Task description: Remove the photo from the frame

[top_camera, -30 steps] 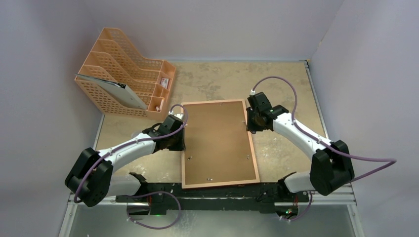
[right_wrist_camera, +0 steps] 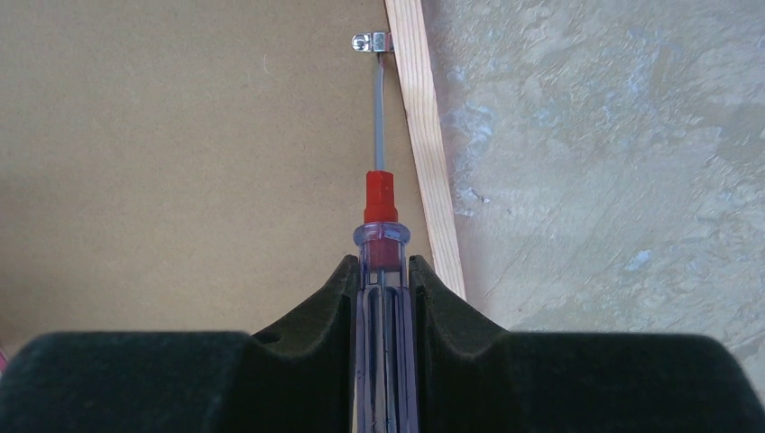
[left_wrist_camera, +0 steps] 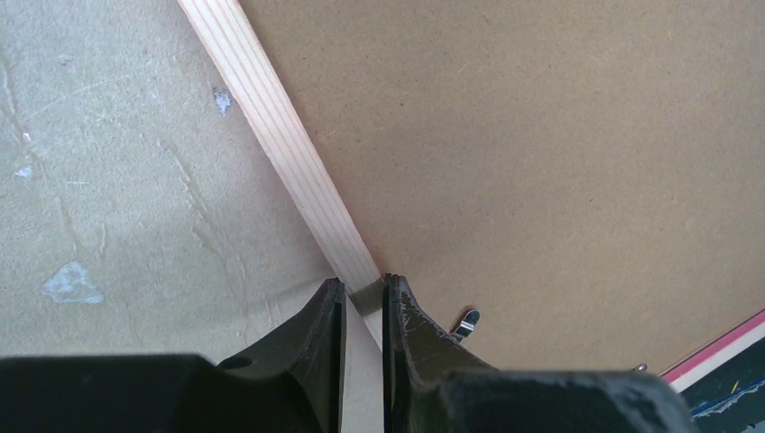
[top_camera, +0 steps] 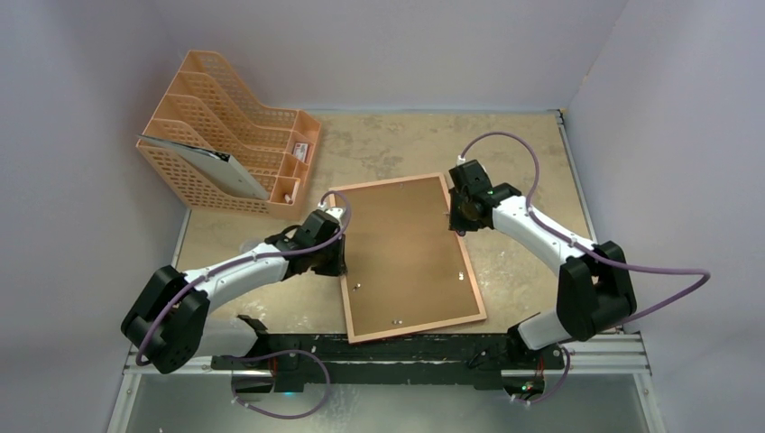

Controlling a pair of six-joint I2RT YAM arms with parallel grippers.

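The photo frame (top_camera: 397, 253) lies back side up on the table, brown backing inside a light wooden border with small metal clips. My left gripper is at its left border (left_wrist_camera: 280, 135), fingers slightly apart on or just over the wood; whether they grip it is unclear. A clip (left_wrist_camera: 465, 320) sits beside them. My right gripper is shut on a screwdriver (right_wrist_camera: 380, 198) with red and clear handle; its blade tip reaches a metal clip (right_wrist_camera: 372, 42) on the right border (right_wrist_camera: 424, 135). No photo is visible.
An orange organizer (top_camera: 225, 117) holding a flat panel stands at the back left. Bare table (top_camera: 379, 144) shows behind and to both sides of the frame. Walls bound the back and sides; a dark edge runs along the front.
The frame has shifted right and turned slightly. My right arm has moved slightly toward the back with the screwdriver; my left gripper has moved slightly right.
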